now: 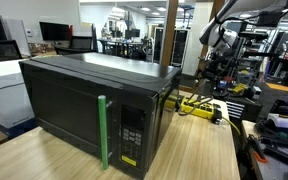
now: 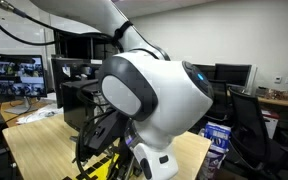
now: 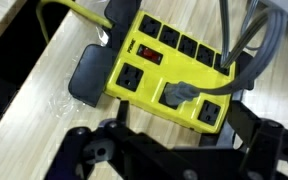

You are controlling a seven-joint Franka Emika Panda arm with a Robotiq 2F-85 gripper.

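Observation:
A yellow power strip (image 3: 169,70) with black end caps lies on the wooden table, seen from above in the wrist view. Its red switch (image 3: 149,54) sits near one end, and a thick grey cable ends in a plug (image 3: 181,94) at one of its outlets. My gripper is open above the strip, its black fingers wide apart at the bottom of the view with nothing held between them. In exterior view 1 the strip (image 1: 200,107) shows beyond the microwave, while my white arm (image 1: 221,38) reaches in from the right.
A large black microwave (image 1: 89,108) with a green strip by its door fills the near table in exterior view 1. Bare wood (image 1: 198,150) lies to its right. Loose cables cross the power strip; a yellow cord (image 3: 76,9) runs off its end.

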